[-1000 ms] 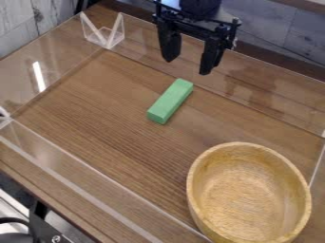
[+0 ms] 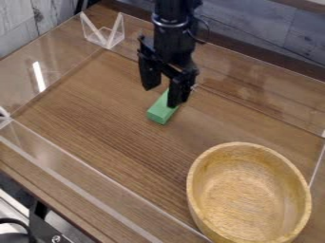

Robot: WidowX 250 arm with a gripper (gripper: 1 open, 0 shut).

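Note:
My black gripper [image 2: 165,78] is open above a green block [image 2: 162,111] on the wooden table. Its fingers hang down over the block's upper end, which is partly hidden behind them. Whether they touch the block cannot be told from this view.
A large yellow oval bowl [image 2: 248,217] fills the lower right. Clear plastic pieces stand at the upper left [image 2: 105,28] and at the left edge. The table [image 2: 89,142] around the block is largely clear. A pale grey wooden wall lies beyond its far edge.
My gripper has come down and toward the viewer, to the green block, and has turned so that its fingers now hang over the block's upper end. The block looks unmoved.

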